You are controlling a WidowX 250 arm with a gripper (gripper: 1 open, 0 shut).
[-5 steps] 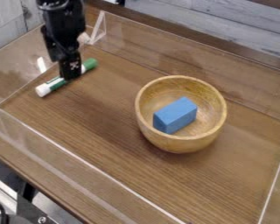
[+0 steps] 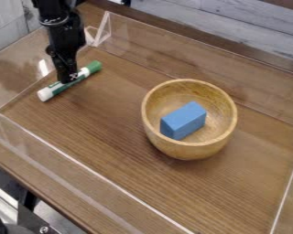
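A green and white marker-like stick [image 2: 69, 82] lies diagonally on the wooden table at the upper left. My black gripper [image 2: 51, 71] hangs just above and left of it, its fingertips close to it; the fingers are small and dark, and it looks shut, with nothing visible between them.
A wooden bowl [image 2: 216, 105] holding a blue block [image 2: 183, 119] sits on the right half. The middle and front of the wooden table [image 2: 124, 174] are bare. The table's left edge runs near the gripper.
My gripper and arm have moved to the left and appear narrower in view. The stick, bowl and block have stayed in place.
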